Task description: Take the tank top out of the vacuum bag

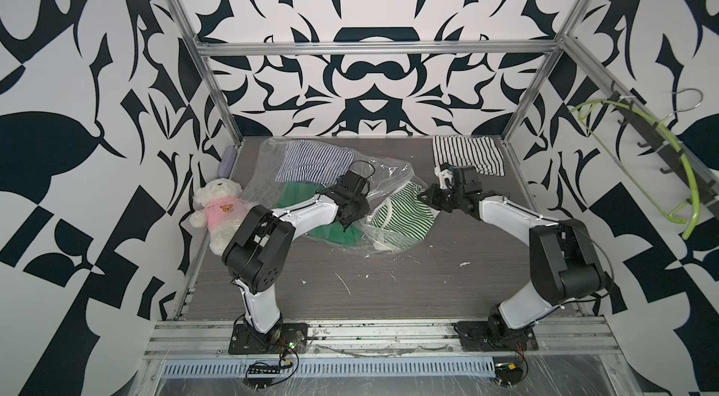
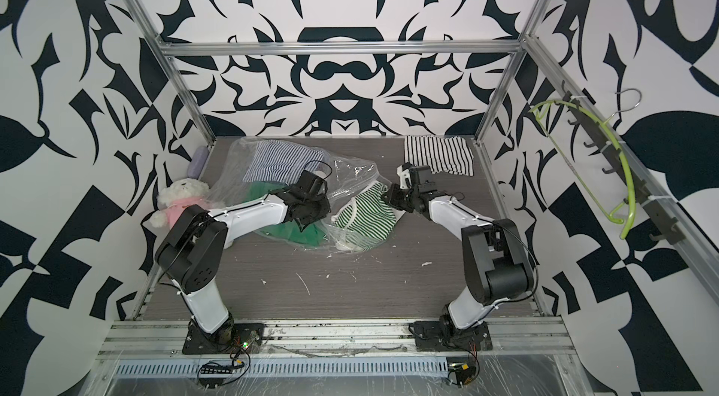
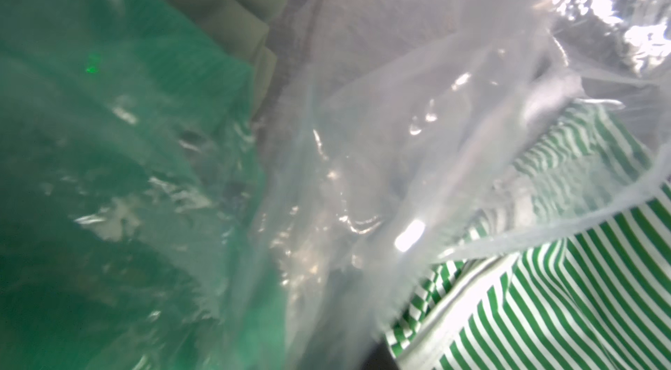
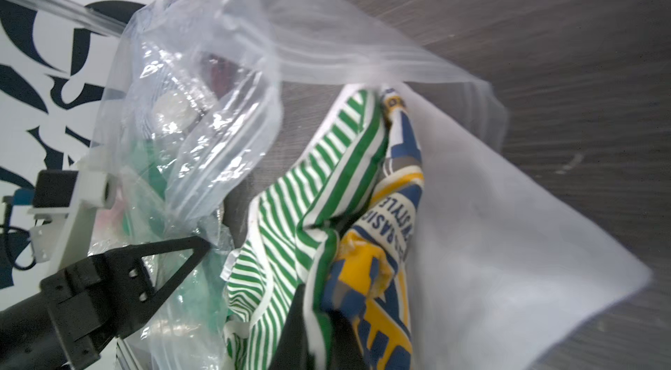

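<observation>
The green-and-white striped tank top [image 1: 408, 212] lies at the mouth of the clear vacuum bag [image 1: 391, 175], clear film over its left part. My right gripper [image 1: 425, 196] is shut on its right edge; in the right wrist view, a striped fold [image 4: 318, 324] runs between the dark fingers. Yellow-and-blue printed cloth [image 4: 381, 258] shows beside that fold. My left gripper [image 1: 358, 218] is shut at the bag, left of the tank top. Film gathers toward it in the left wrist view, where its fingers barely show; I cannot tell whether film is pinched.
Under the bag's film lie a green cloth [image 1: 333, 235] and a blue-striped cloth [image 1: 314, 161]. A black-and-white striped cloth [image 1: 468, 154] is at the back right, a teddy bear [image 1: 222, 209] at the left. The table's front [image 1: 419, 287] is mostly bare.
</observation>
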